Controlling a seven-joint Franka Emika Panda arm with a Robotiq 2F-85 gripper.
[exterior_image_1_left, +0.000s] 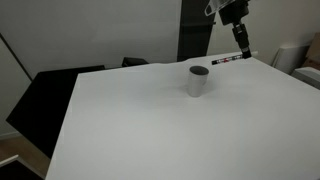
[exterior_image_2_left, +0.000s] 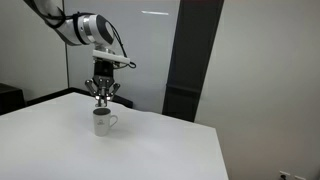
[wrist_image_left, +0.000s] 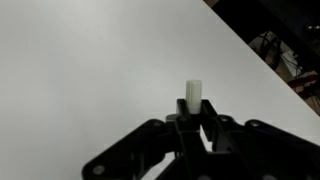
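A slim marker-like stick (exterior_image_1_left: 228, 60), dark with red and white marks, is held level by my gripper (exterior_image_1_left: 246, 56) above the table. In the wrist view my gripper is shut on the stick's pale end (wrist_image_left: 194, 92), which shows between the fingertips. On the table stands an upright grey-white mug (exterior_image_1_left: 197, 82), its handle showing in exterior view 2 on the mug (exterior_image_2_left: 102, 123). From exterior view 1 the stick hangs to the right of the mug and higher than its rim. The mug's inside is too dark to make out.
The white table (exterior_image_1_left: 150, 120) is otherwise clear across its middle and front. A black surface (exterior_image_1_left: 45, 105) lies at the left edge. Boxes (exterior_image_1_left: 308, 70) stand beyond the table's right edge.
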